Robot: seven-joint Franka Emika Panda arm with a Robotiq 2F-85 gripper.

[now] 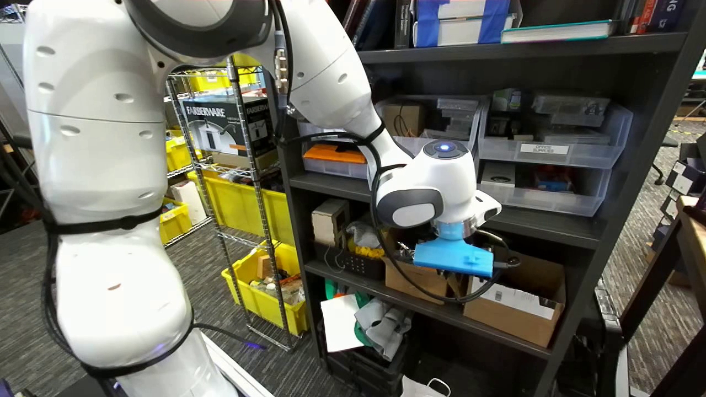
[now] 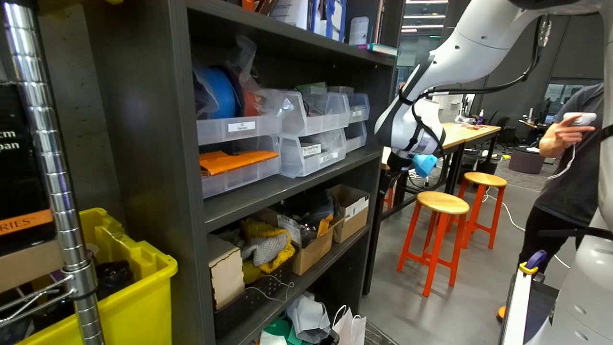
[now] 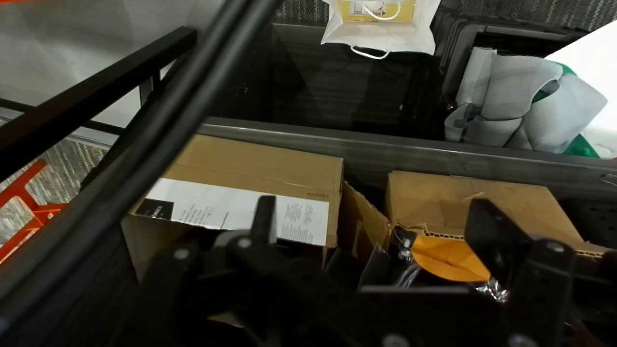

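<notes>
In the wrist view my gripper stands open, its two dark fingers wide apart with nothing held between them. Beyond the fingers lie two cardboard boxes on a shelf: one with a white label (image 3: pixel 263 159) to the left, the other (image 3: pixel 462 199) to the right with an orange envelope (image 3: pixel 448 257) and dark plastic bags inside. Exterior view 1 has the blue wrist mount (image 1: pixel 453 257) in front of the same shelf; there the mount and cables hide the fingers. The boxes also show in exterior view 2, the labelled box (image 2: pixel 351 221) farther back.
Clear plastic bins (image 1: pixel 556 142) fill the shelf above. Lower down, a black crate holds grey cloth (image 1: pixel 384 327), near a white paper bag (image 1: pixel 423 387). A wire rack with yellow bins (image 1: pixel 268 291) stands left. Cables loop around the wrist. A person (image 2: pixel 574 149) stands at right.
</notes>
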